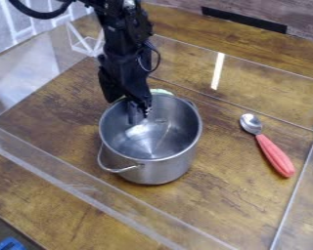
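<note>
A large steel pot (156, 157) with a wire handle at its front left stands in the middle of the wooden surface. My black gripper (130, 109) points down at the pot's back left rim, its tip over or just inside the pot. Part of a small pale green object (160, 93) shows behind the rim, mostly hidden by gripper and pot. Whether the fingers are open or shut cannot be made out.
A spoon with a red handle (274, 155) lies to the right of the pot. Clear plastic walls border the wooden surface (58, 186), whose left part is bare. A blue object (5, 241) sits at the bottom left corner.
</note>
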